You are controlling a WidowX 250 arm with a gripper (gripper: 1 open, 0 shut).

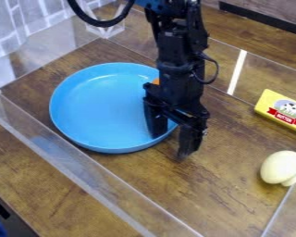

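The black gripper (176, 125) hangs low at the right edge of a round blue bowl (95, 111), its fingers reaching down beside the rim. Whether anything is between them is hard to tell in the dark shapes. A small orange item (154, 81) peeks out behind the gripper body, mostly hidden.
A yellow packet (281, 113) with a red label lies at the right, above a white egg-shaped object (281, 168). The wooden surface (138, 194) is clear in front, crossed by the pale edges of clear plastic.
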